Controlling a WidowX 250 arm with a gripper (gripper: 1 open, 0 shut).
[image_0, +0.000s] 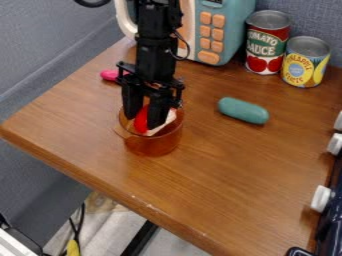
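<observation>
My black gripper (150, 95) points down into a clear orange-brown bowl (150, 142) on the wooden table. Red and white items (156, 124) sit inside the bowl between and below the fingers; whether the fingers grip them is unclear. A pink object (110, 75) lies behind the arm at the left, and a teal cylinder (243, 110) lies to the right of the bowl.
A teal toy microwave (218, 30), a tomato can (267, 40) and a yellow can (305, 62) stand at the back. A dark appliance with white knobs (325, 215) is at the right edge. The front middle of the table is clear.
</observation>
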